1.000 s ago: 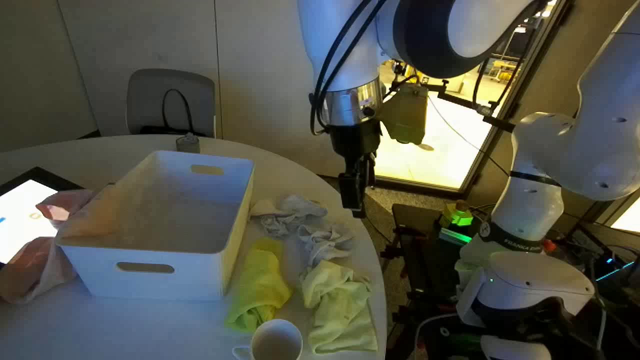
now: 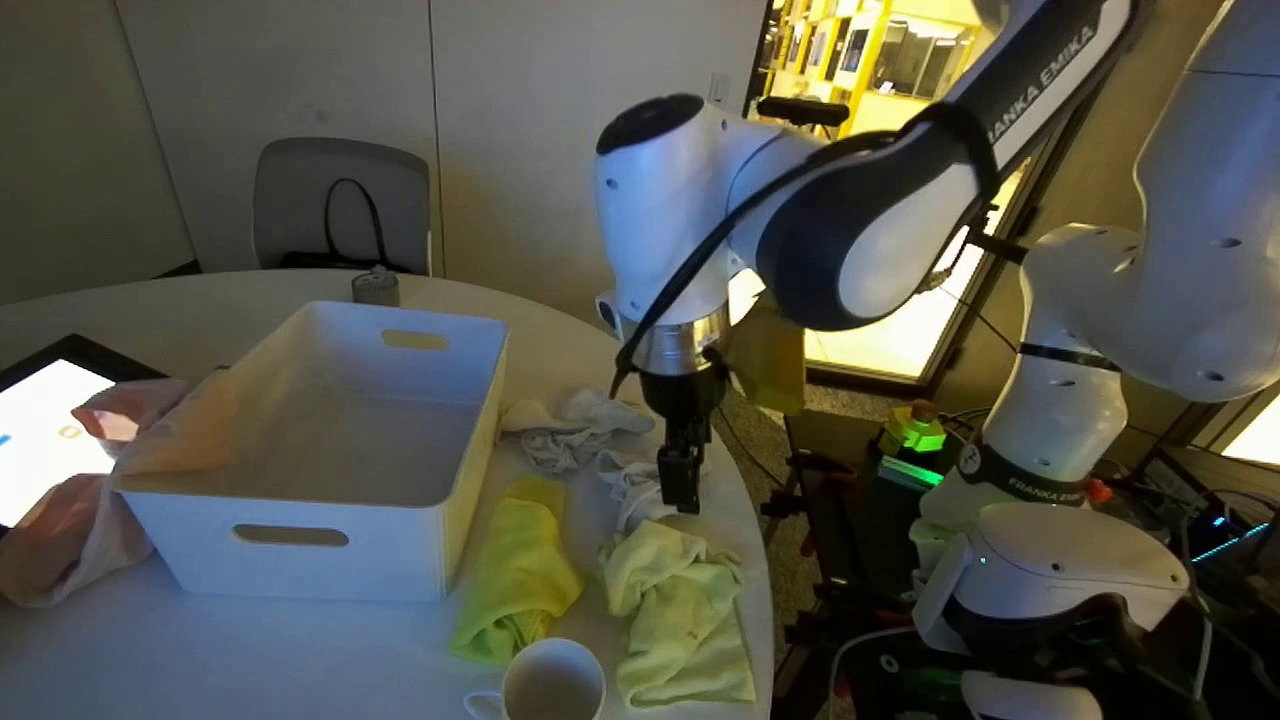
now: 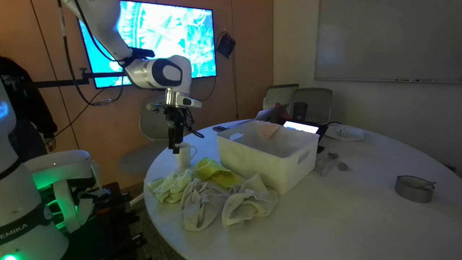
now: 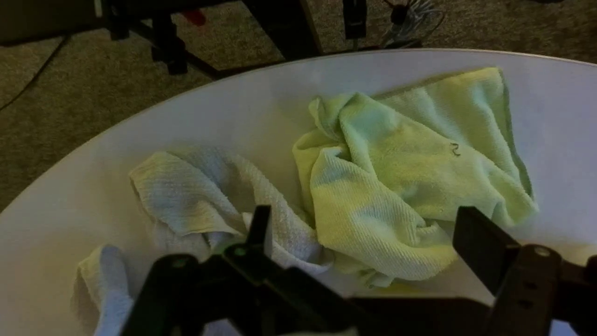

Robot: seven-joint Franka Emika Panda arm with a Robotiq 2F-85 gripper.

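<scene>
My gripper (image 2: 680, 492) hangs over the right side of the round table, pointing down. In the wrist view its two dark fingers (image 4: 260, 232) stand wide apart, with no cloth held between them. Below it lies a pale green cloth (image 4: 386, 179), crumpled on the table, and beside that a grey-white cloth (image 4: 193, 196). A second whitish cloth (image 2: 576, 426) lies farther back. The yellow-green cloth (image 2: 522, 570) is bunched between the white bin (image 2: 306, 534) and the pale green one. A pinkish cloth (image 2: 180, 444) drapes over the bin's left wall.
A white mug (image 2: 552, 690) stands at the near edge, close to the cloths. A tablet (image 2: 54, 420) lies left of the bin, and a grey round tin (image 3: 413, 189) sits farther off. Bare table (image 3: 346, 216) lies beyond the bin and cloths.
My gripper has come down and slightly left in exterior view 1, closer to the cloths. The cloths, bin and mug have stayed in place.
</scene>
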